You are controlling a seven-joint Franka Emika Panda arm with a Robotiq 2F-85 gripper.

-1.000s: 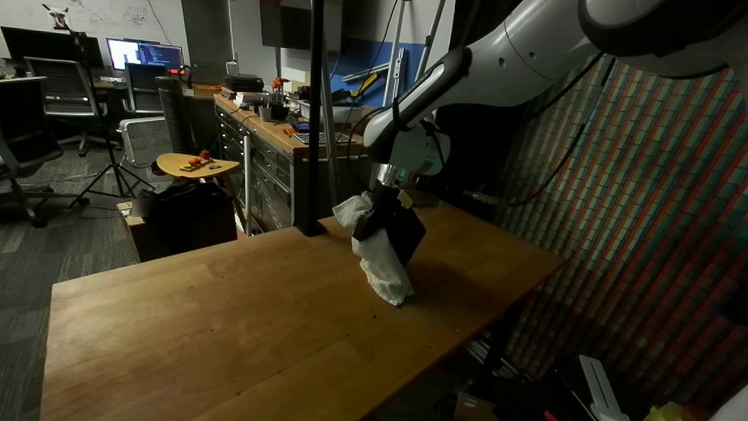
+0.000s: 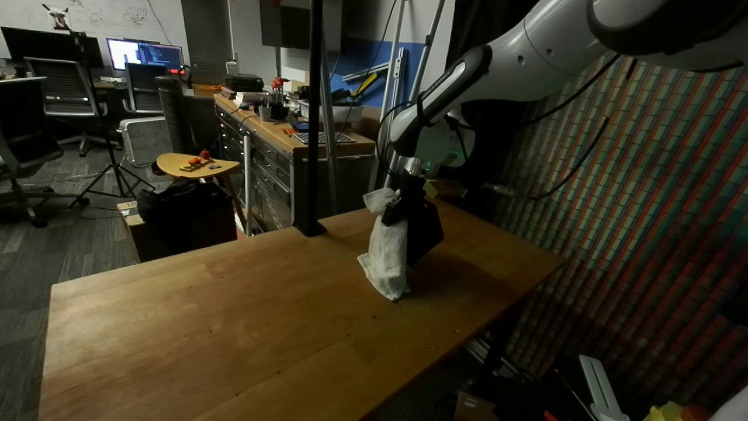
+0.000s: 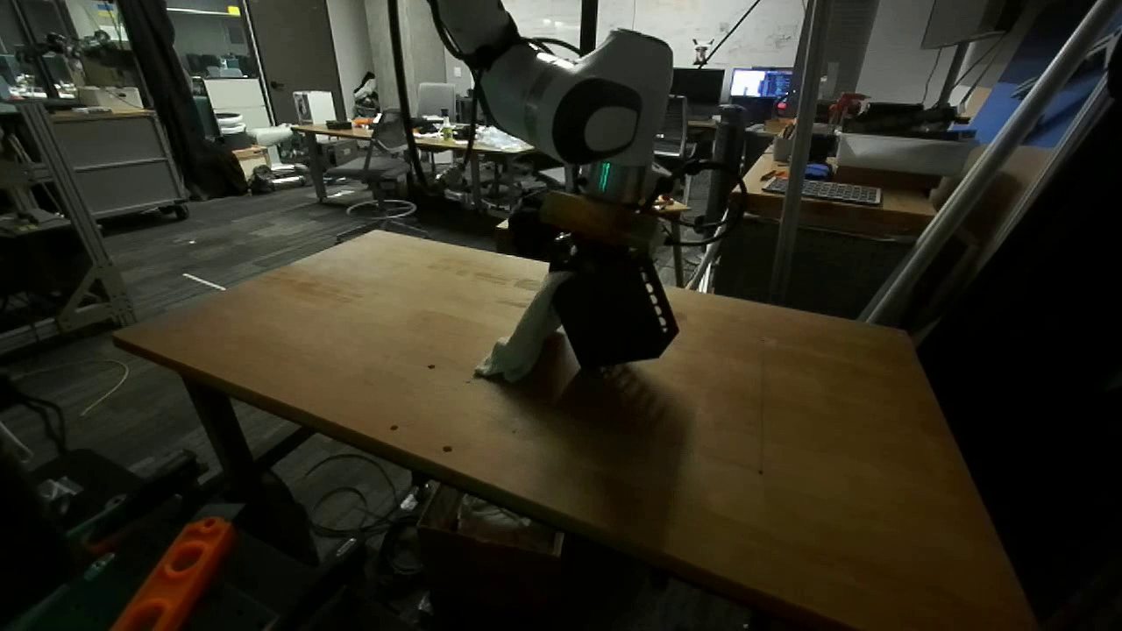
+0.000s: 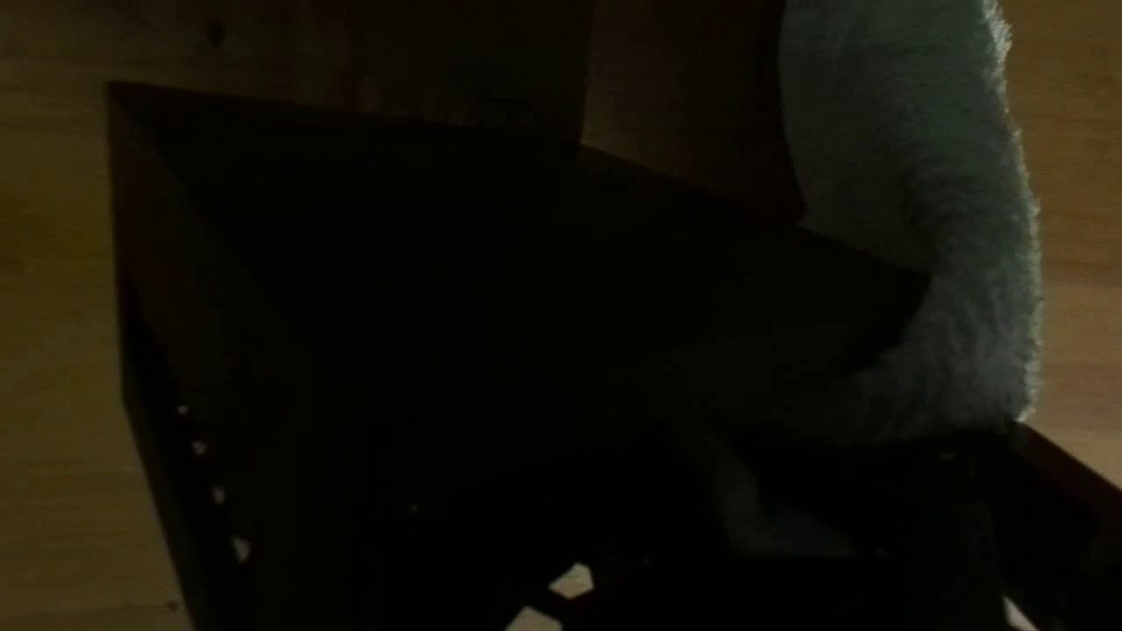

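Observation:
A white towel [image 2: 387, 256] hangs gathered from my gripper [image 2: 394, 211], which is shut on it. Its upper end sticks out above the fingers, and the lower end reaches the tabletop. In exterior view 2 the towel [image 3: 522, 338] slopes down to the wood. A dark, box-like piece with a row of holes [image 3: 621, 310] sits beside the towel, under the wrist; how it is attached is unclear. It fills much of the wrist view, where the towel [image 4: 973, 221] curves along the right. My fingertips are lost in the dark there.
The wooden table [image 2: 210, 337] is otherwise bare, with wide free room around the towel. A black post [image 2: 313, 126] rises at its back edge. Behind stands a cluttered workbench [image 2: 294, 144].
My gripper has moved right and slightly up in exterior view 1, carrying the towel's top with it. The hanging towel now stands more upright, while its lower end has shifted little.

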